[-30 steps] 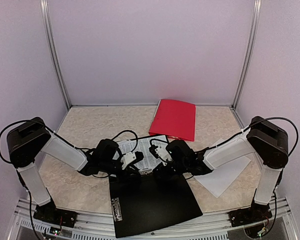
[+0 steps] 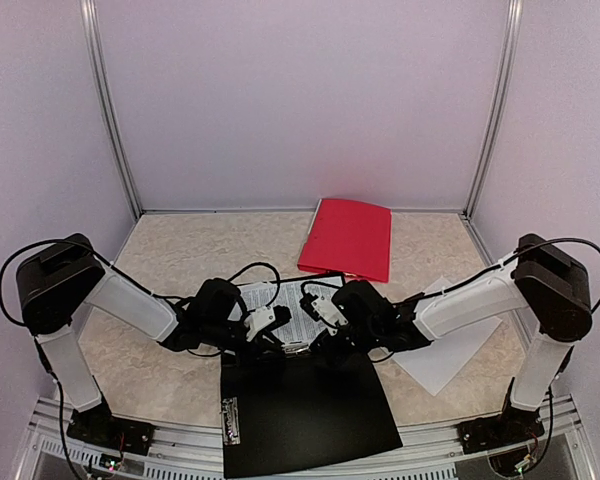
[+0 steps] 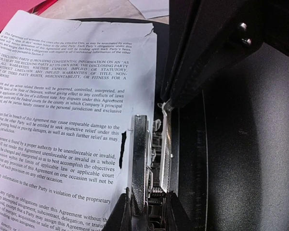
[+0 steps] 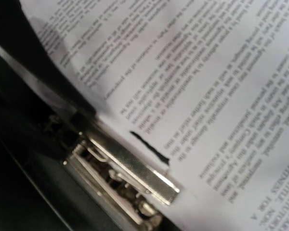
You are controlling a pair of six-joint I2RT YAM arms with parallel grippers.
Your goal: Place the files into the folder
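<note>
A black folder [image 2: 310, 415] lies open at the table's front, printed pages [image 3: 53, 96] on its back half. A metal clip sits along the pages' edge at the fold, also close up in the right wrist view [image 4: 135, 168]. My left gripper is at the clip's end, its fingertips low on either side of the metal; whether it grips it is unclear. My right gripper [image 2: 320, 335] is at the clip too, mostly dark or out of frame in its blurred wrist view; whether it is open or shut is hard to make out.
A red folder [image 2: 345, 235] lies behind, right of centre. A white sheet [image 2: 440, 355] lies at the right, partly under the right arm. The table's left side and back left are clear.
Over the last second both arms have shifted very slightly, the right one a little rightward, and the black folder's front half has moved slightly.
</note>
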